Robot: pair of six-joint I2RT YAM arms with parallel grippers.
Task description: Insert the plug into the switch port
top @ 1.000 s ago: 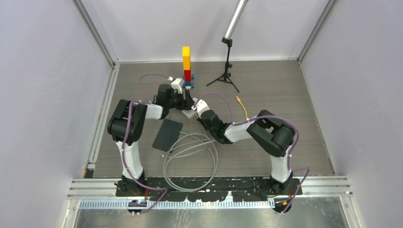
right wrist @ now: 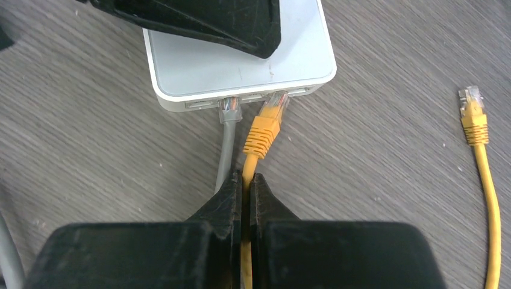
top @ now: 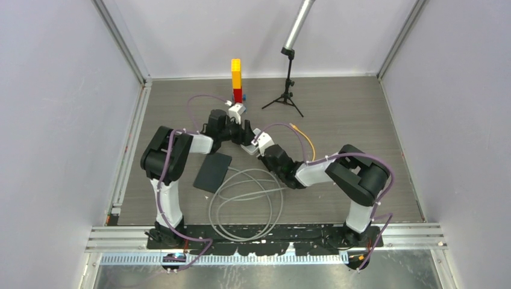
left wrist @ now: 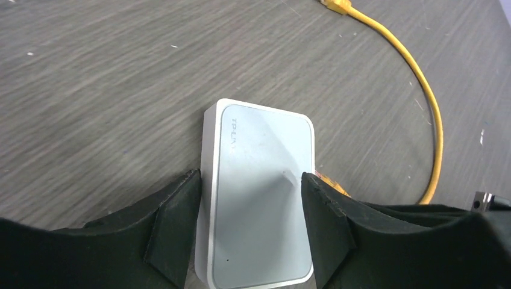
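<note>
The white switch (left wrist: 258, 192) lies between the fingers of my left gripper, which is shut on it. In the right wrist view its port side faces me. A grey cable's plug (right wrist: 229, 110) sits at one port. The yellow plug (right wrist: 262, 133) has its clear tip at the second port right of it, with an empty port between. My right gripper is shut on the yellow cable just behind the boot. The other yellow end (right wrist: 474, 126) lies loose on the table to the right.
A dark flat slab (top: 211, 173) and a coiled grey cable (top: 223, 237) lie at the front. A stack of coloured blocks (top: 236, 72) and a lamp tripod (top: 286, 96) stand at the back. The table's right part is mostly clear.
Both grippers and the switch have moved right and towards the front since about a second ago. The yellow cable's loose end has shifted left, and part of the grey coil has shifted right.
</note>
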